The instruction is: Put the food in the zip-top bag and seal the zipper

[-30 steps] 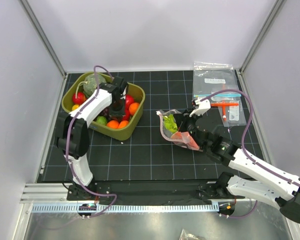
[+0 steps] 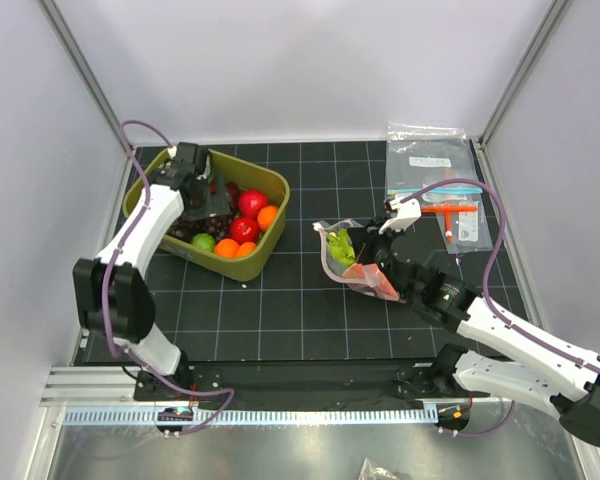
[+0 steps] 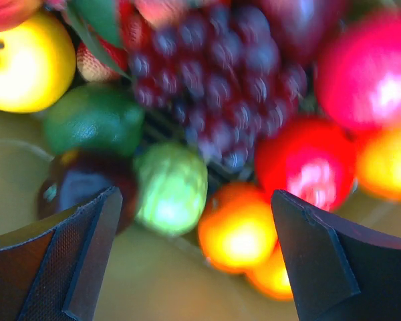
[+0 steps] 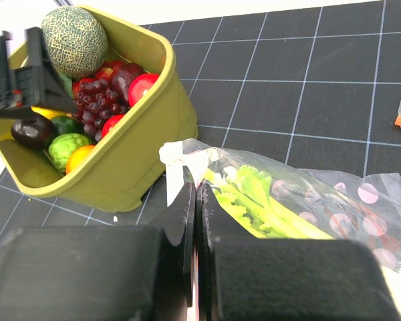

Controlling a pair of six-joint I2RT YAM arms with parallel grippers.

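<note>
An olive bin (image 2: 257, 258) on the left holds mixed fruit and vegetables, including grapes (image 3: 214, 87), tomatoes, oranges and a melon (image 4: 73, 41). My left gripper (image 2: 195, 195) is over the bin, open above the food, its two fingers framing the bottom of the left wrist view. A clear zip bag (image 4: 334, 207) with green celery (image 4: 254, 194) inside lies right of the bin. My right gripper is shut on the bag's edge near its opening.
Flat empty bags (image 2: 428, 160) and an orange tool (image 2: 450, 208) lie at the back right. The dark tiled table (image 2: 320, 330) is bare between bin and back wall.
My left gripper has moved left and toward the back within the bin, uncovering the oranges and tomato at its right. The right arm and bag have not visibly moved.
</note>
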